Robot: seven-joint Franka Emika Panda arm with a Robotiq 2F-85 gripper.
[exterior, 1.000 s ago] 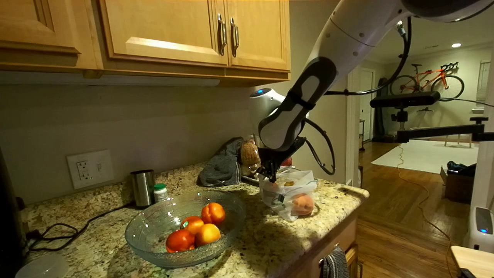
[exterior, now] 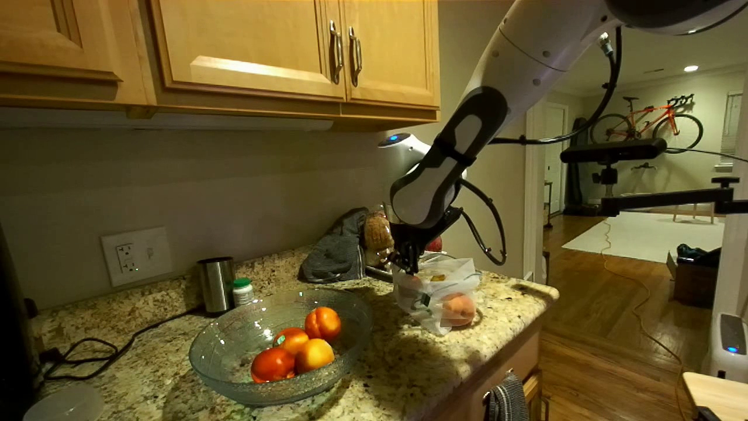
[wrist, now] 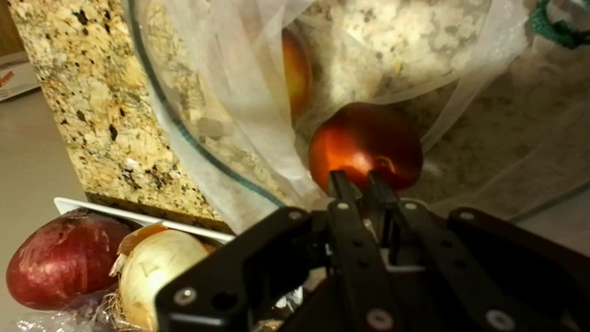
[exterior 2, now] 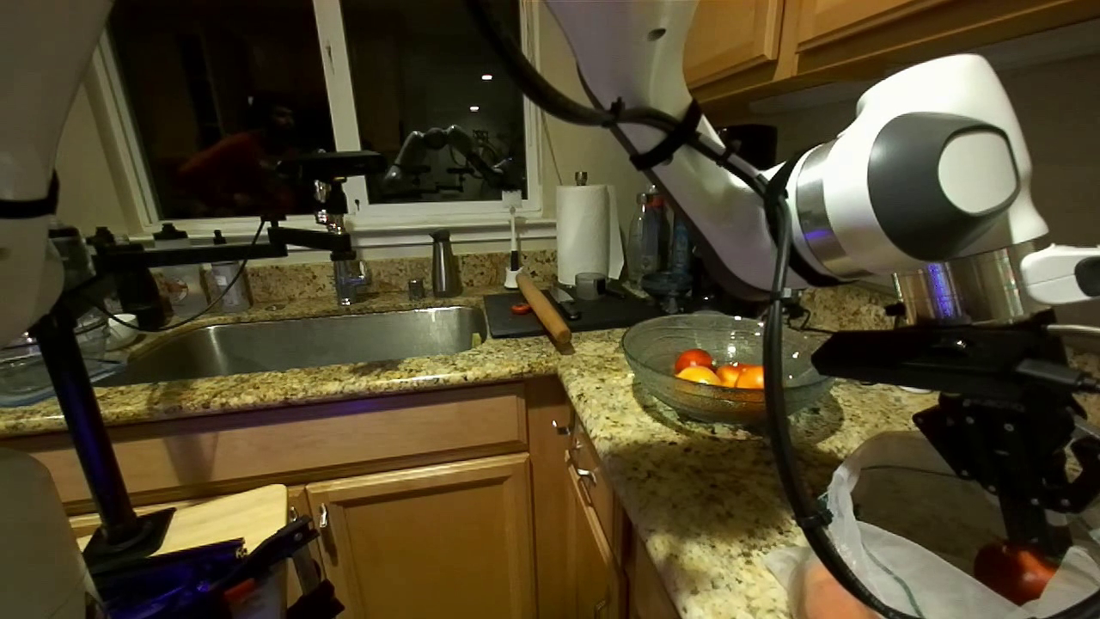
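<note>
In the wrist view a dark red-orange nectarine point(wrist: 368, 141) lies inside a thin white produce bag point(wrist: 243, 110). My gripper reaches into the bag's mouth, its fingertips at the fruit's near edge. A narrow gap shows between the fingers, and the nectarine lies beyond the tips rather than between them. Another fruit point(wrist: 296, 72) is partly veiled by the plastic. From exterior view 1, the bag point(exterior: 428, 298) sits on the counter with a peach-coloured fruit point(exterior: 459, 309) against its near side. A glass bowl point(exterior: 210, 351) holds several nectarines point(exterior: 323, 323).
A red onion point(wrist: 63, 260) and a pale onion point(wrist: 157, 271) lie beside a white tray edge close to the gripper. Behind the bowl stand a steel cup point(exterior: 217, 284) and a green-capped bottle point(exterior: 242, 291). Bare granite counter point(exterior: 382, 351) separates bowl and bag.
</note>
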